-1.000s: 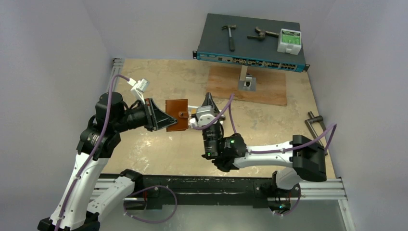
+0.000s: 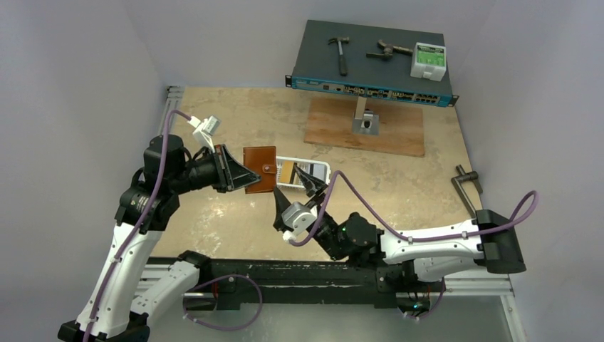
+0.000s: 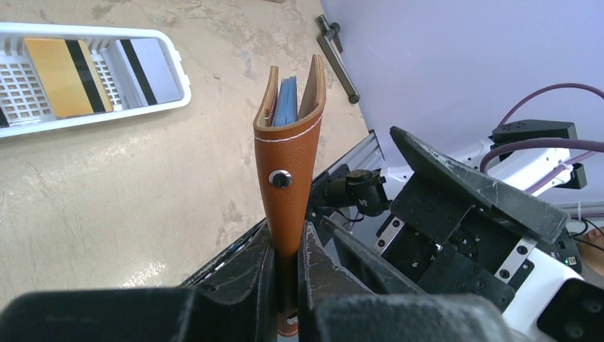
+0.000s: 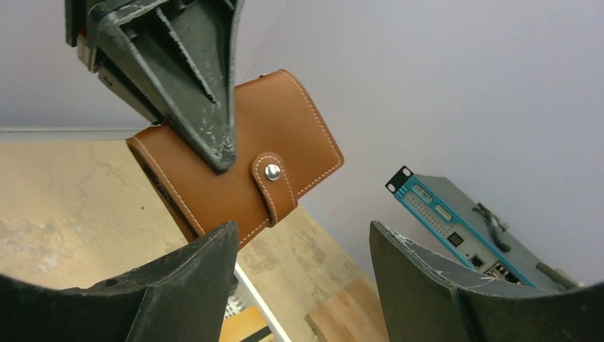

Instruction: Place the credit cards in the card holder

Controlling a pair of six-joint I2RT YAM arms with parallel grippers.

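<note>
My left gripper [image 2: 251,179] is shut on the brown leather card holder [image 2: 259,158], held up above the table with its snap strap facing right. In the left wrist view the holder [image 3: 290,171] stands on edge with blue inside at its top. My right gripper [image 2: 288,182] stands open just right of the holder, its fingers apart, nothing between them; in the right wrist view the holder [image 4: 249,199] is ahead of it. Cards, a yellow one [image 3: 57,78] and a silver one [image 3: 153,71], lie in a white basket [image 3: 100,32].
A network switch [image 2: 320,50] with two hammers and a white box stands at the back on a wooden board [image 2: 327,128]. A metal tool [image 2: 463,192] lies at the right edge. The table's front middle [image 2: 235,235] is clear.
My right gripper has moved and turned. The left gripper and holder are nearly still.
</note>
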